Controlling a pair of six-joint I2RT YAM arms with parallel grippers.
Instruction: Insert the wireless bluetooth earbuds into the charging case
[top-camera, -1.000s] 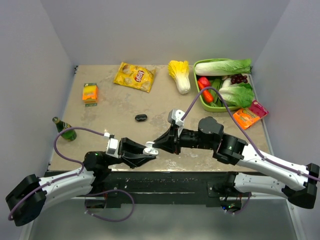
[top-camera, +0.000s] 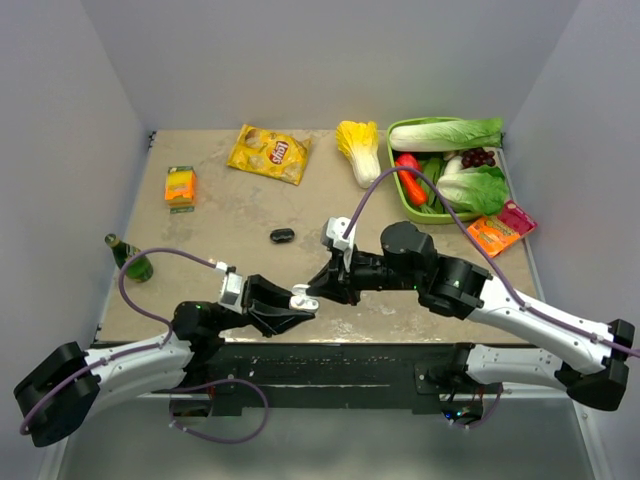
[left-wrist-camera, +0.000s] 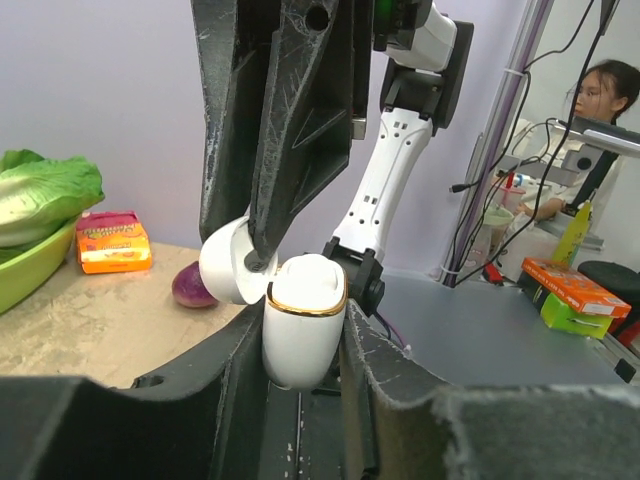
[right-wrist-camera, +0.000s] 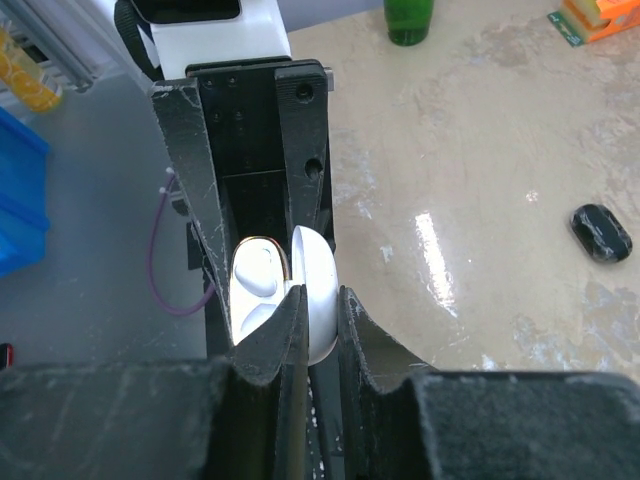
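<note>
The white charging case with a gold rim (left-wrist-camera: 304, 330) is held at the front middle of the table, with my left gripper (top-camera: 296, 316) shut on its body. Its lid stands open (right-wrist-camera: 315, 290), and my right gripper is shut on that lid, coming from the right. In the right wrist view the case's inside (right-wrist-camera: 255, 270) shows wells facing up; whether earbuds sit in them I cannot tell. A small black oval object (top-camera: 282, 235) lies on the table behind the grippers.
A chips bag (top-camera: 268, 155), a yellow-orange box (top-camera: 180, 188), a cabbage (top-camera: 358, 150), a green vegetable basket (top-camera: 395, 178) and orange packets (top-camera: 492, 235) line the back and sides. A green bottle (top-camera: 136, 260) stands at left. The table's middle is mostly clear.
Both arms have shifted very slightly, the right arm's elbow a little upward in the top view; the case stays held between the two grippers.
</note>
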